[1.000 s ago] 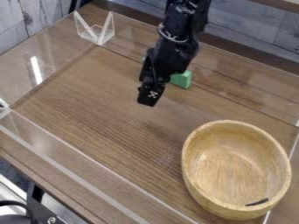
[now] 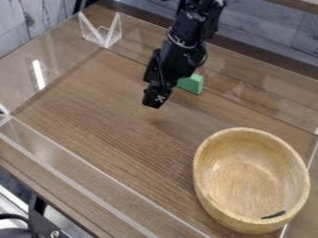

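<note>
My black gripper (image 2: 158, 85) reaches down from the top centre of the camera view over the wooden tabletop (image 2: 99, 130), its fingers standing open above the middle-upper part of it. A small green block (image 2: 192, 84) sits just right of the gripper, partly behind the arm. I cannot see anything held between the fingers.
A large cream bowl (image 2: 248, 167) takes up the lower right. Clear plastic frames (image 2: 102, 33) stand at the upper left edge and at the left side. The middle and left of the table are clear, as is the upper right.
The arm and gripper have shifted slightly, with the gripper a little further left. The green block and bowl have not visibly moved.
</note>
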